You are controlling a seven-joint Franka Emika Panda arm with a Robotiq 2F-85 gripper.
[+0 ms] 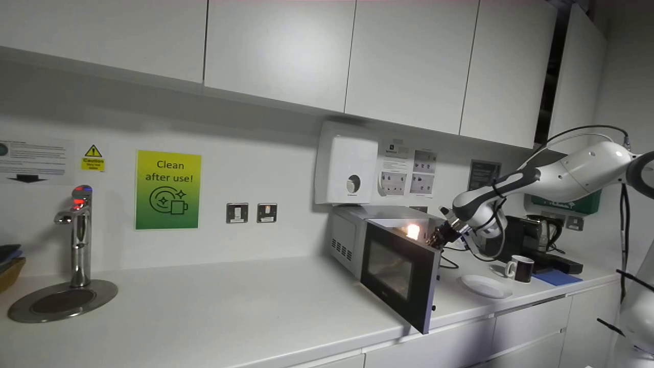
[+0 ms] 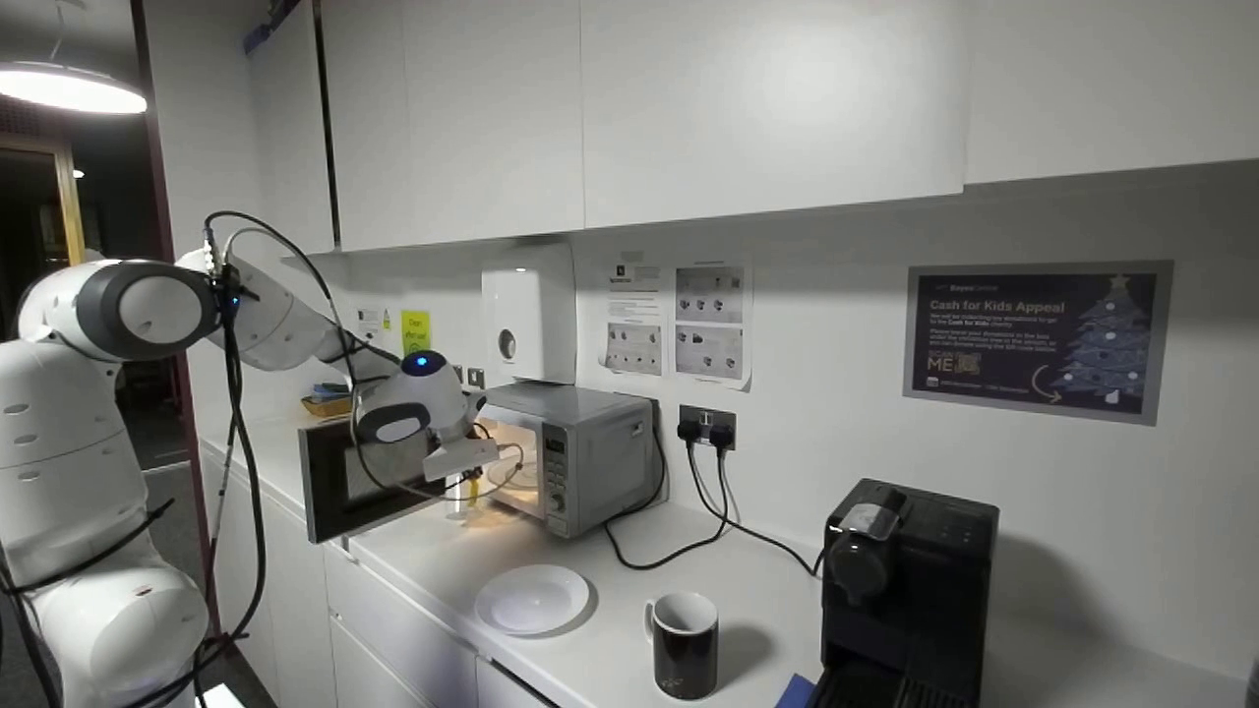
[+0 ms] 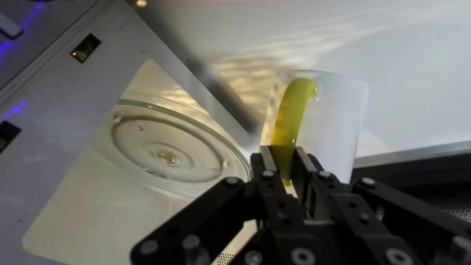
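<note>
A clear or whitish cup (image 3: 337, 119) with a yellow handle (image 3: 293, 106) stands out in the middle of the wrist view. My gripper is shut on that handle, one finger on either side. In exterior view 2 the cup (image 2: 455, 496) shows small beneath my hand, in front of the microwave (image 2: 602, 460). The microwave's door (image 1: 395, 276) hangs wide open and its inside is lit. A glass turntable (image 3: 172, 150) inside it looks bare where it shows. In exterior view 1 the door's top edge partly hides my fingers.
On the counter right of the microwave lie a white plate (image 2: 533, 598) and a black mug (image 2: 685, 649). A coffee machine (image 2: 909, 590) stands farther right. Cables (image 2: 708, 543) cross the counter behind. Left of the microwave the counter (image 1: 245, 313) is clear.
</note>
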